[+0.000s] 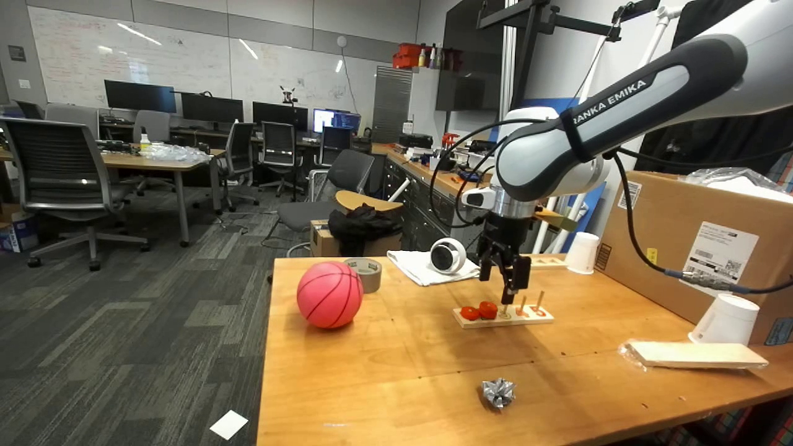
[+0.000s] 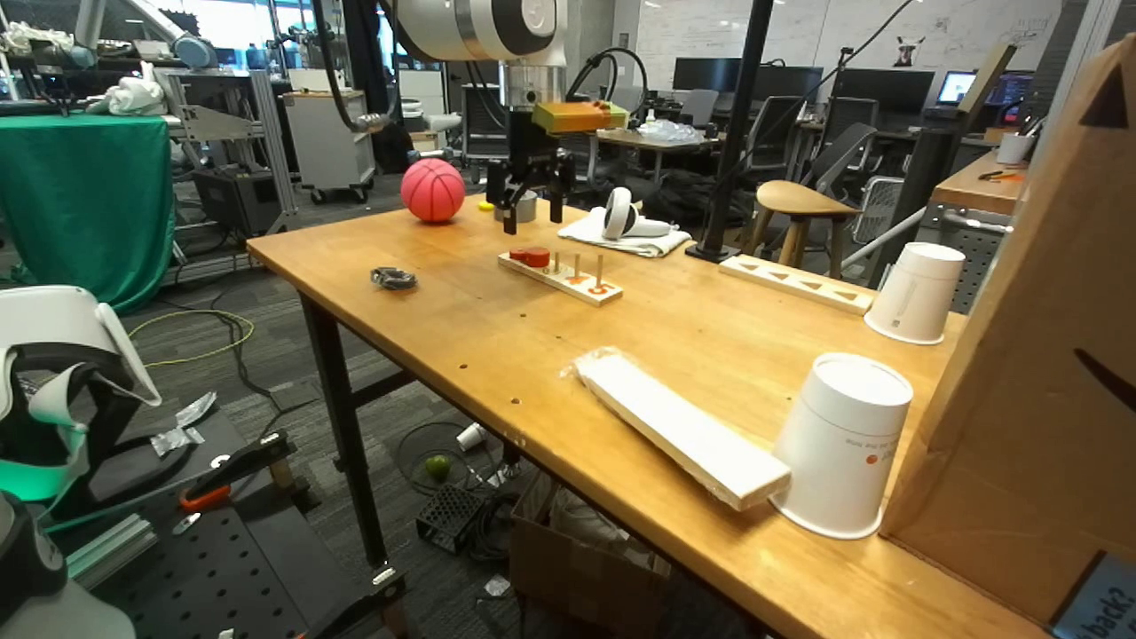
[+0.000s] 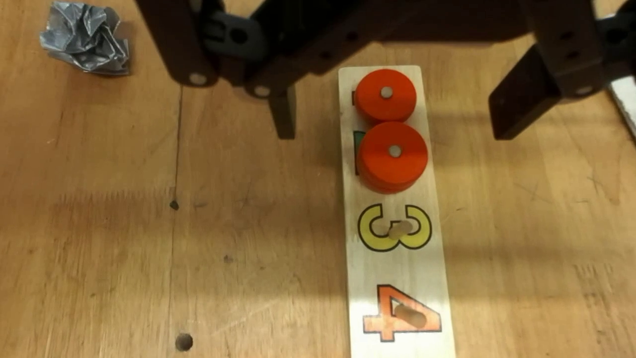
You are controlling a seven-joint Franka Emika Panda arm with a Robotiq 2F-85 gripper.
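A pale wooden peg board (image 3: 396, 268) with printed numbers lies flat on the table. Two red round pieces (image 3: 394, 154) sit over the pegs at its one end, touching each other in the wrist view; the pegs at 3 and 4 are mostly bare. Above the board hangs my gripper, its fingers wide apart to either side of the red pieces and nothing between them. From the side, the gripper (image 1: 496, 286) is higher than the board (image 1: 503, 318). In exterior view 2 the gripper (image 2: 532, 224) likewise stays clear of the board (image 2: 564, 279).
A crumpled silver ball (image 1: 498, 393) lies in front of the board. A pink ball (image 1: 330, 295), a tape roll (image 1: 365, 275) and a white VR controller (image 1: 448, 257) on a cloth stand farther back. White cups (image 2: 848, 447) and a wrapped plank (image 2: 682, 426) occupy the other end.
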